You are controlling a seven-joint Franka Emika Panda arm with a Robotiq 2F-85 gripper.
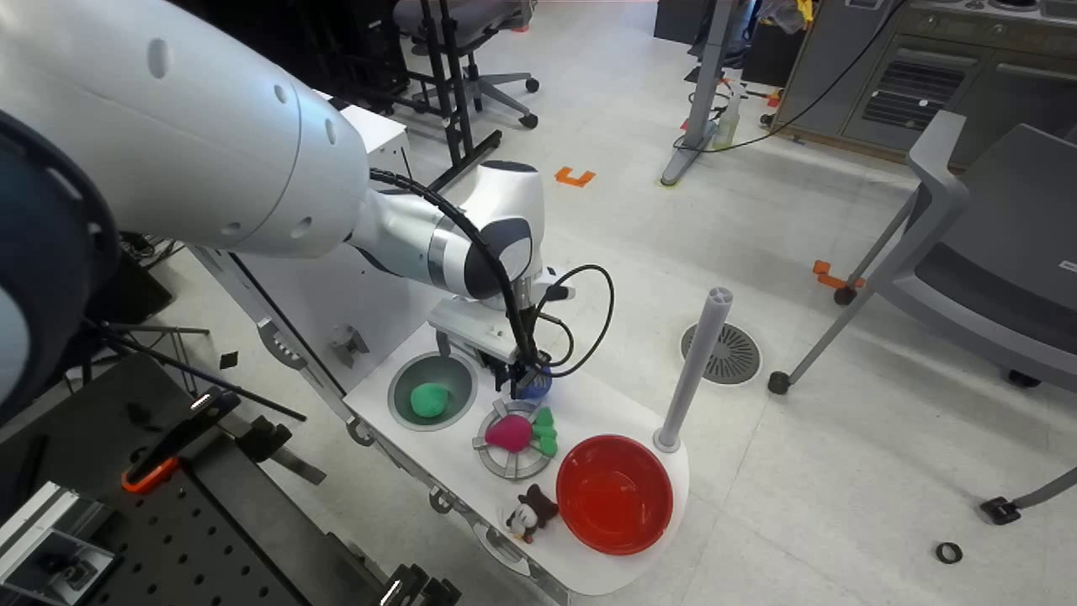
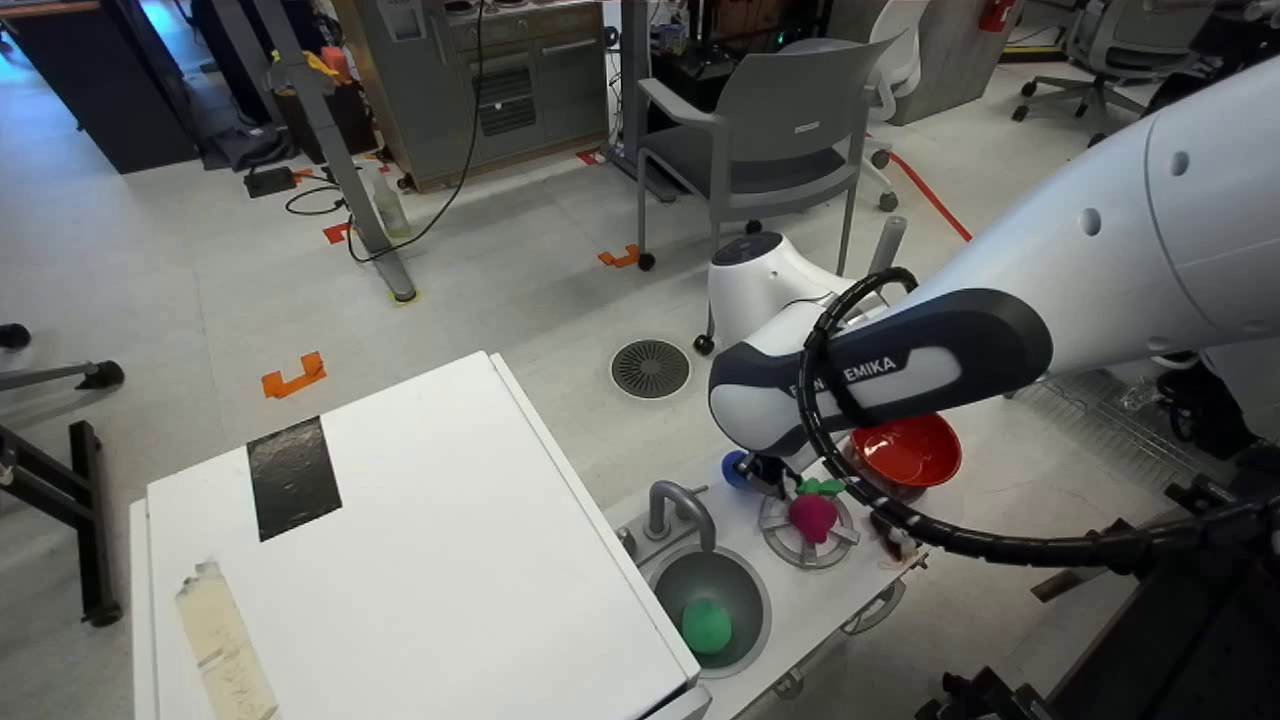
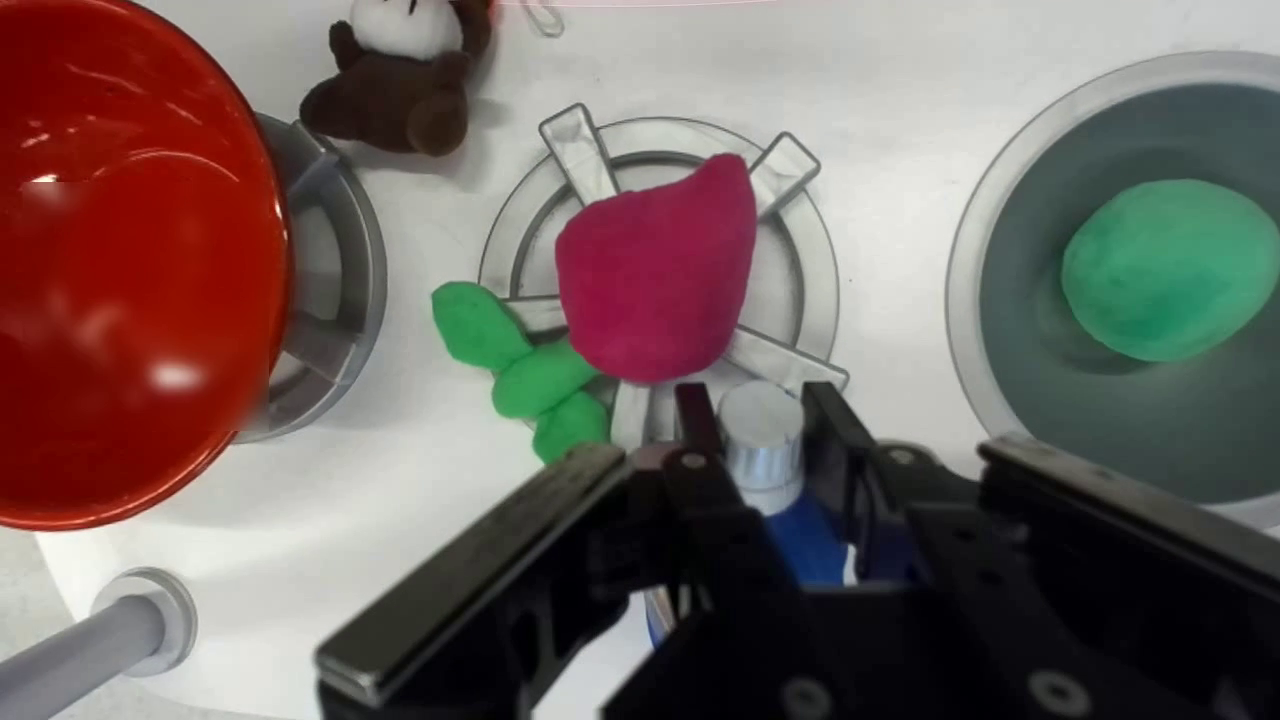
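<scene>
In the wrist view my gripper is shut on a blue object (image 3: 806,540) with a silver cylindrical top (image 3: 763,438); the fingers stand on either side of that top. Much of its blue body is hidden behind the gripper, so what it is I cannot tell. From exterior view 1, the blue object (image 1: 538,383) shows beside the fingers, behind the burner. Just ahead of the fingers, a magenta plush (image 3: 660,270) with green leaves (image 3: 542,379) lies on the grey burner ring (image 3: 819,258).
A green plush (image 3: 1170,270) lies in the grey sink (image 3: 969,288). The red bowl (image 3: 120,276) rests partly over a second grey ring (image 3: 365,270). Near it are a brown plush toy (image 3: 396,90) and an upright grey post (image 1: 694,364). Bare counter separates bowl from burner.
</scene>
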